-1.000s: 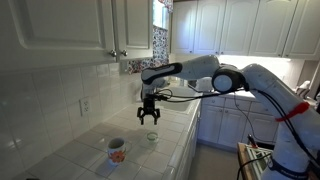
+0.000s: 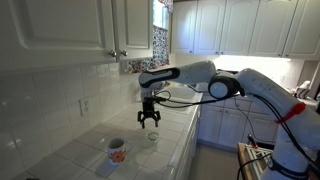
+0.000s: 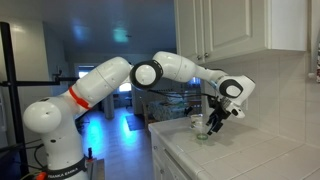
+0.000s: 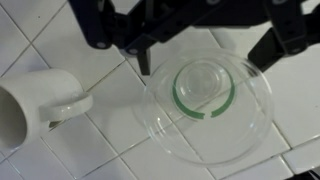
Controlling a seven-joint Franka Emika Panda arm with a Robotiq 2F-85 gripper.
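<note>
A clear glass [image 4: 162,128] with a green ring at its base stands on the white tiled counter, seen from above in the wrist view. To its left there is a white mug [image 4: 38,100], its handle pointing toward the glass. My gripper is open, its fingers spread over the glass's upper edge with nothing held between them. In exterior view 1 the gripper [image 2: 149,121] hangs just above the glass [image 2: 152,135]. The patterned mug [image 2: 117,151] sits apart, nearer that camera.
A tiled wall with an outlet [image 2: 85,105] runs along the back of the counter. White cabinets [image 2: 70,35] overhang it. Open tile [image 3: 235,150] lies around the glass, and the counter's front edge drops to drawers.
My gripper has come down a little toward the glass. The glass and the mug have stayed in place.
</note>
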